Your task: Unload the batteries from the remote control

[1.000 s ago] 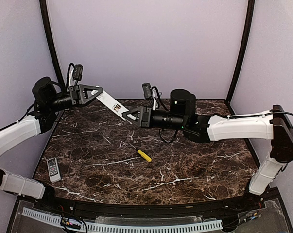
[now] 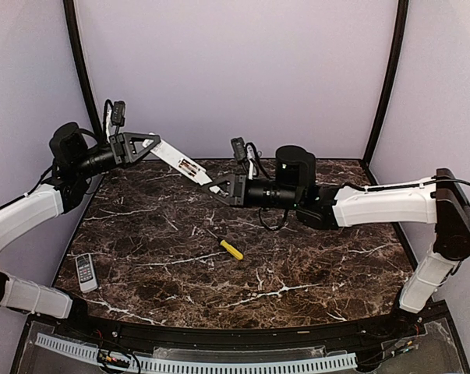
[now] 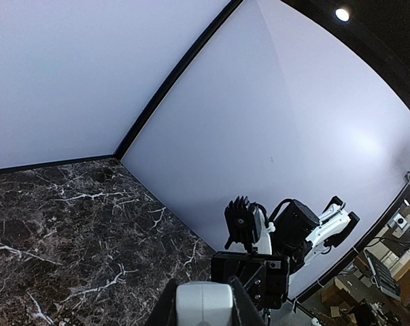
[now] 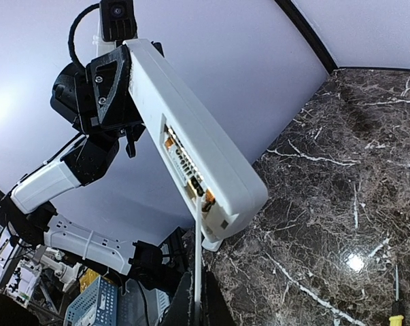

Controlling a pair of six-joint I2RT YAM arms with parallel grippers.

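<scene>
A white remote control hangs tilted in the air, its upper end between the fingers of my left gripper, which is shut on it. The left wrist view shows only the remote's white end. In the right wrist view the battery compartment is uncovered; orange and pale parts show inside, too unclear to tell as batteries. My right gripper is shut on a thin white strip, probably the battery cover seen edge-on. The strip's far tip overlaps the remote's lower end in that view; whether they touch, I cannot tell.
On the dark marbled table lies a yellow screwdriver below the right gripper. Another remote with keys rests near the left edge. Most of the tabletop is bare.
The remote's lower end, earlier down between my right fingers, now stands clear of them, and more of its compartment shows.
</scene>
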